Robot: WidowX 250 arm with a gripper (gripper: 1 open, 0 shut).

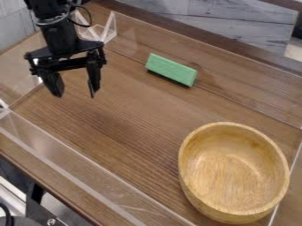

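My black gripper (74,89) is at the upper left, hanging over the wooden table with its fingers spread open and nothing between them. A green rectangular block (171,70) lies at the back middle, to the right of the gripper and apart from it. A round, pale yellow empty bowl (231,172) sits at the front right.
The middle of the wooden table (130,132) is clear. A clear plastic strip runs along the left side. A grey wood-look board (236,22) stands behind the back edge.
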